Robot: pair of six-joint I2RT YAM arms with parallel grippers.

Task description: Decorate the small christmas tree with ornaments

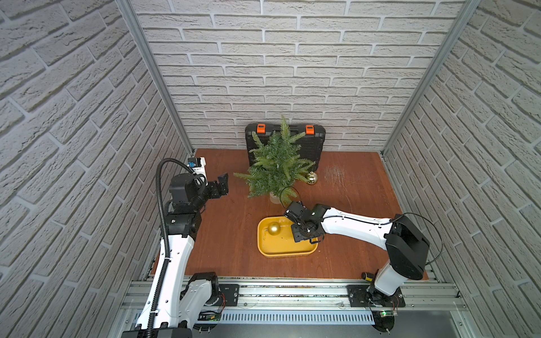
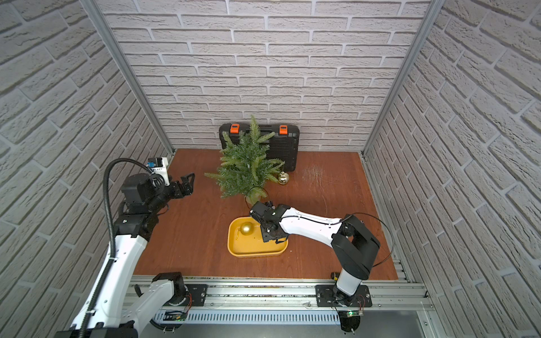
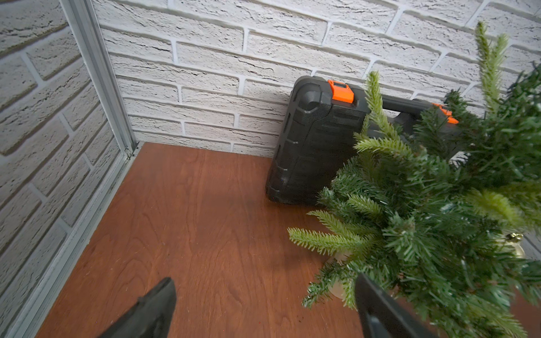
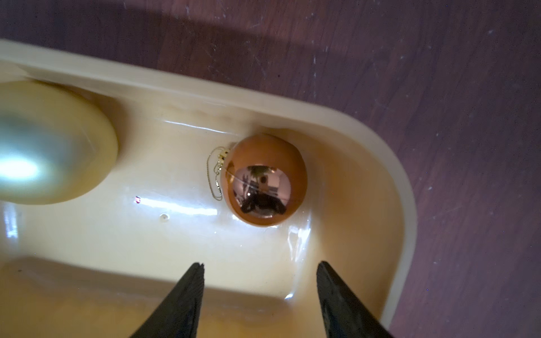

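A small green tree (image 1: 277, 163) stands at mid-table, a gold ornament (image 1: 311, 178) beside it on the right. In the yellow tray (image 1: 262, 248) lie a large matte gold ball (image 4: 50, 140) and a small shiny copper-gold ball with a cord (image 4: 263, 177). My right gripper hangs over the tray, fingers apart with nothing between them, just short of the small ball. My left gripper is open and empty, left of the tree and raised above the table.
A black case (image 3: 304, 152) stands behind the tree against the back wall. The table (image 1: 219, 236) is clear at the left and at the back right.
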